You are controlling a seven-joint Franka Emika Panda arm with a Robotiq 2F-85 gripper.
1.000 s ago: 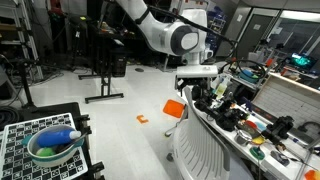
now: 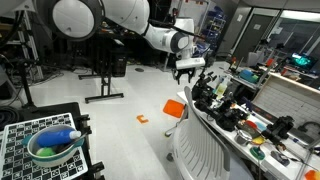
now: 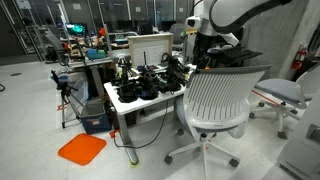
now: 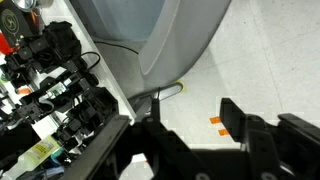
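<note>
My gripper is open in the wrist view, its two dark fingers apart with nothing between them. Exterior view 1 shows the gripper (image 2: 188, 74) high up, beyond the chair and close to the cluttered table in the picture. The chair's pale backrest (image 3: 222, 97) stands below the arm in exterior view 2, and its grey edge (image 4: 180, 38) fills the upper middle of the wrist view. A bowl (image 2: 55, 155) with a blue object (image 2: 54, 137) and other items in it sits at the left in exterior view 1.
A white table (image 3: 136, 102) carries several black devices and cables. An orange sheet (image 3: 82, 149) lies on the floor, which is otherwise mostly bare. Under the table stands a dark bin (image 3: 96, 117).
In exterior view 1 the arm has shifted and more of it shows, its upper links swinging into the top left. The gripper is slightly further left. The bowl and chair have not moved.
</note>
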